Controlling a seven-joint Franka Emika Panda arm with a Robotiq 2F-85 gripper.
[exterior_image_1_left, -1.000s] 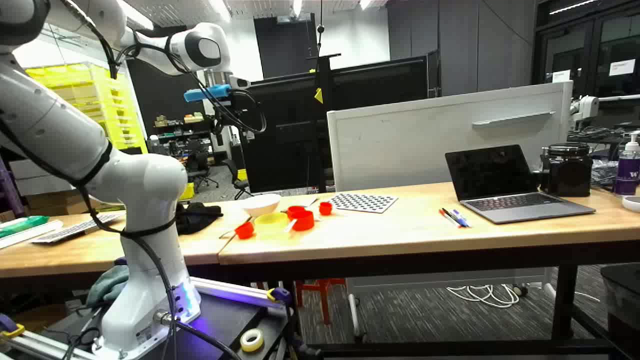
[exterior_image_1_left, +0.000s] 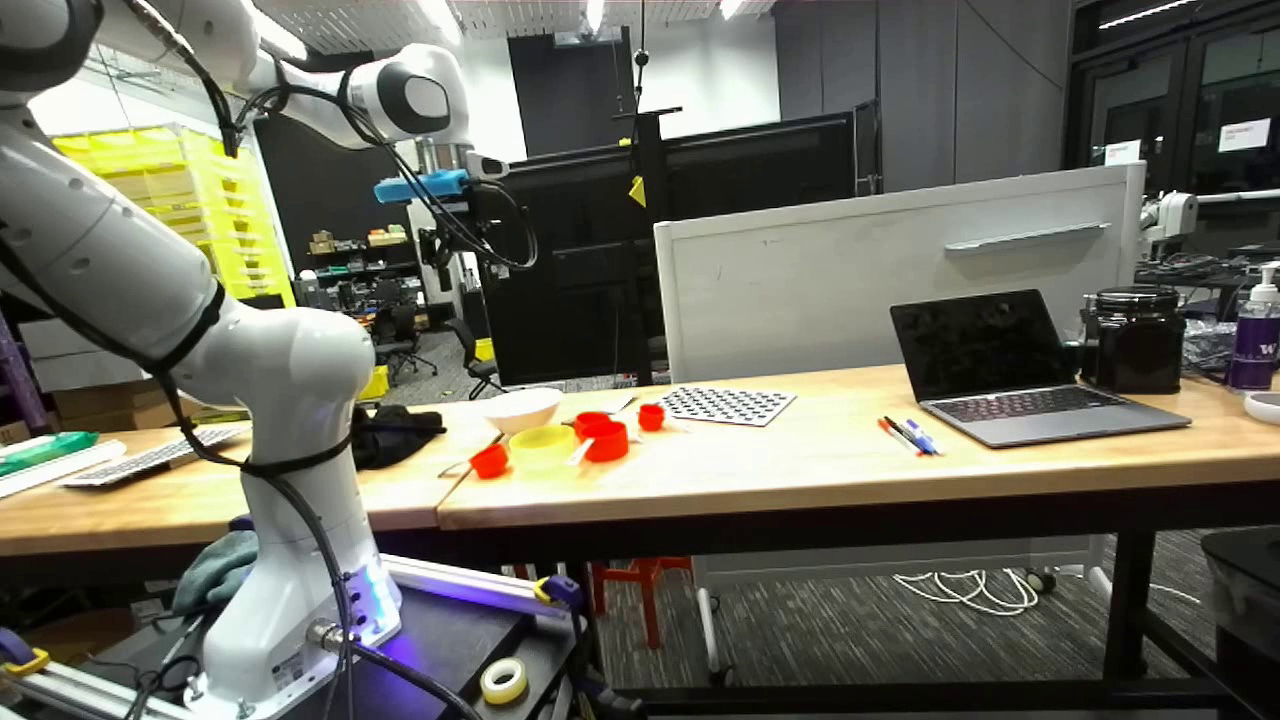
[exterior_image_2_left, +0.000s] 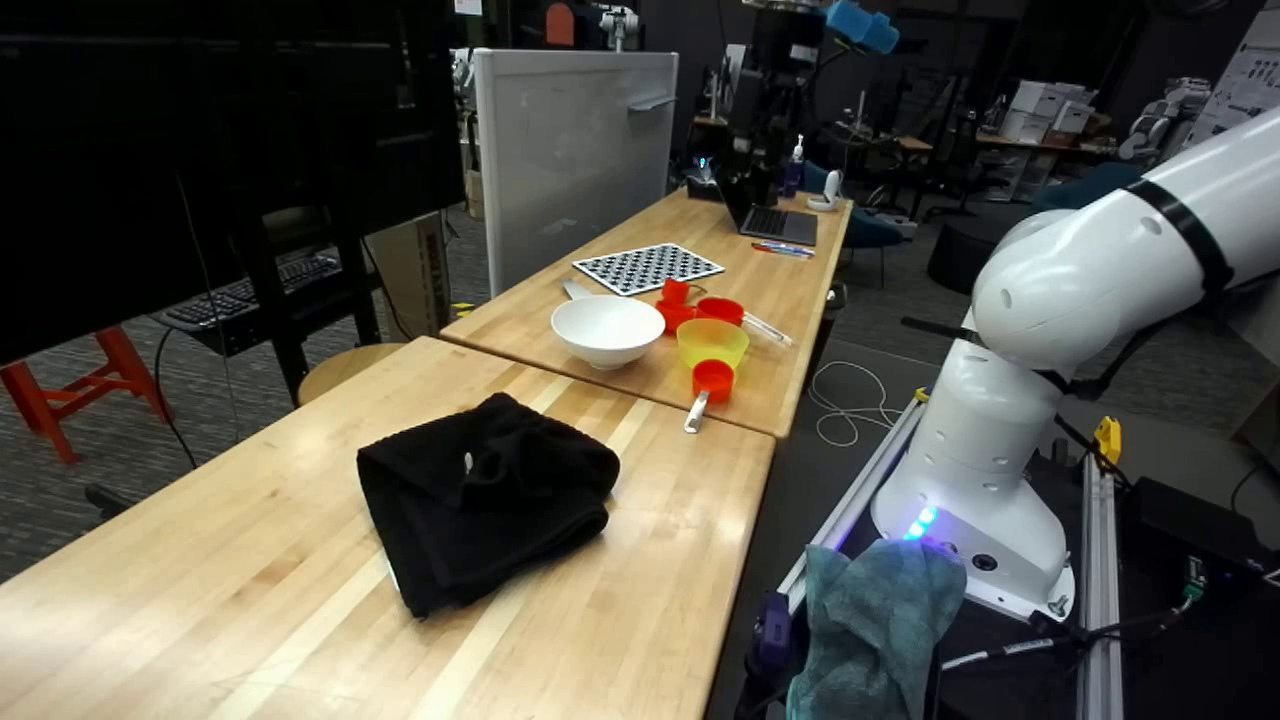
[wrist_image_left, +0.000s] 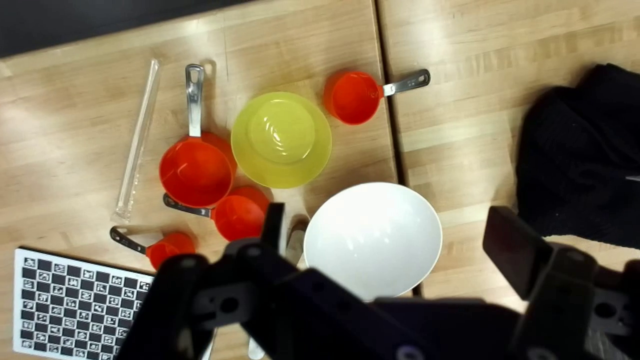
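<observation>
Wide apart, the fingers of my gripper have nothing between them; it is open and high above the table. Below the gap lies a white bowl (wrist_image_left: 373, 240), with a yellow bowl (wrist_image_left: 282, 139) beside it. Red measuring cups surround the yellow bowl: a large one (wrist_image_left: 196, 171), a medium one (wrist_image_left: 241, 213), a small one (wrist_image_left: 170, 248) and one with its handle across the table seam (wrist_image_left: 354, 98). In exterior view 1 the gripper (exterior_image_1_left: 438, 258) hangs well above the tabletop, left of the white bowl (exterior_image_1_left: 524, 409).
A black cloth (exterior_image_2_left: 486, 492) is heaped on the nearer table. The checkered board (wrist_image_left: 78, 303) and a clear stick (wrist_image_left: 137, 144) lie near the cups. Further along are pens (exterior_image_1_left: 908, 436) and a laptop (exterior_image_1_left: 1056, 402). Between board and pens the wood is bare.
In exterior view 1 the arm's wrist and gripper have shifted slightly to the right. The things on the table have not moved.
</observation>
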